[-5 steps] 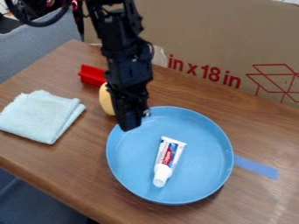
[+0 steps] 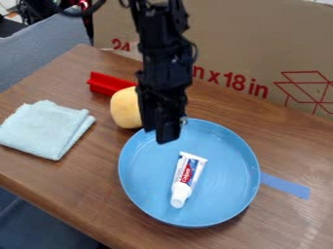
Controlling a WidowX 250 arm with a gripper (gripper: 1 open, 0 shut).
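My black gripper (image 2: 164,124) hangs over the back left part of a blue plate (image 2: 143,180), its tips pointing down; whether anything is between them is hard to tell. A white toothpaste tube (image 2: 185,180) lies on the plate, below and right of the fingertips and apart from them. Behind the gripper on the left sits a yellow rounded object (image 2: 125,107), partly hidden by it.
A folded light cloth (image 2: 43,129) lies on the left of the wooden table. A red object (image 2: 107,84) is behind the yellow one. A cardboard box (image 2: 267,53) stands at the back; the table's right is mostly clear.
Over the last second my gripper has shifted slightly rightward over the plate. The objects on the table look unmoved.
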